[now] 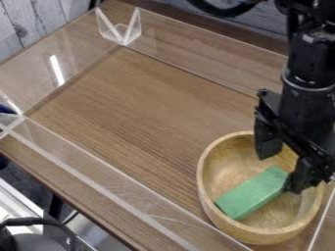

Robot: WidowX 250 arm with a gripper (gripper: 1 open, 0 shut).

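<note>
My gripper (pixel 292 155) is the dark mechanism at the right, lowered over a wooden bowl (pixel 211 187) and open, one finger reaching to the bowl's back middle and the other down its right side. A green rectangular block (pixel 249 194) lies slanted in the bowl, its upper right end close to the right finger. Whether that finger touches it I cannot tell.
The wooden table (pixel 118 88) is mostly clear to the left. Clear plastic pieces stand at its top edge and along the lower left edge, with dark cables at the bottom left corner.
</note>
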